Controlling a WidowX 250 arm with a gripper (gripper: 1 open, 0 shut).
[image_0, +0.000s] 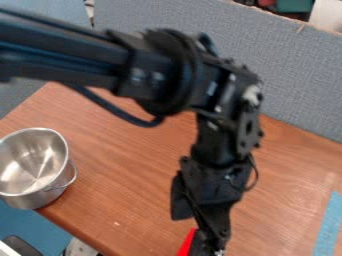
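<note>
My black gripper (203, 225) has its tip low at the bottom centre of the camera view, over a small red object (185, 246). The red object is partly hidden behind it. Whether the fingers are around the object or touching it cannot be made out.
A steel pot (32, 168) sits on the left edge of the wooden table (114, 175). A light blue strip (327, 222) lies at the right. A grey padded wall (274, 70) runs along the back. The table left of the gripper is clear.
</note>
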